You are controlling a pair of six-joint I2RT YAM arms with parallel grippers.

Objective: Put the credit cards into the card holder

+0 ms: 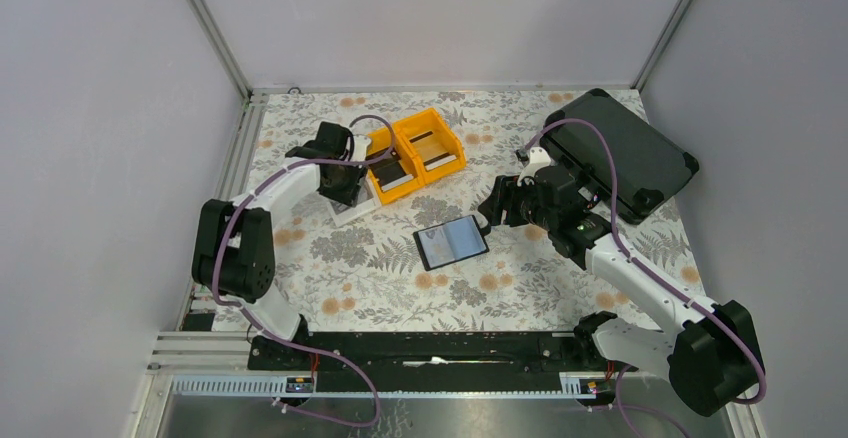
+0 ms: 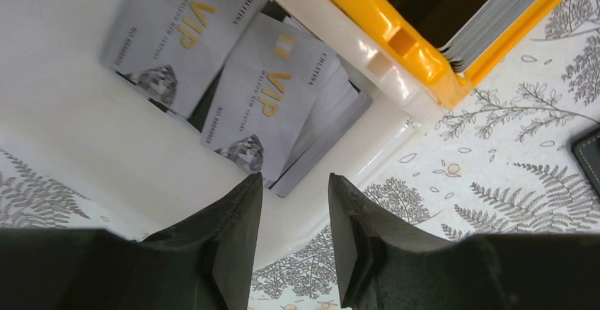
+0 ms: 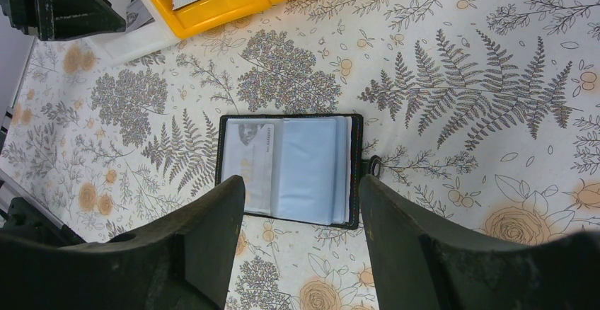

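Observation:
Several grey VIP cards (image 2: pixel 272 94) lie loosely overlapped in a white bin (image 2: pixel 368 156), seen in the left wrist view. Over the bin's near side my left gripper points at them, its fingers apart and nothing between them. The card holder (image 1: pixel 451 243) lies opened flat on the table; in the right wrist view its clear sleeves show, and a card (image 3: pixel 256 168) seems to sit in the left sleeve. My right gripper hovers over the holder's near edge, empty and parted.
Two yellow bins (image 1: pixel 433 144) holding stacked cards stand against the white bin's right side. A dark case (image 1: pixel 622 153) occupies the back right. Patterned cloth around the holder is clear.

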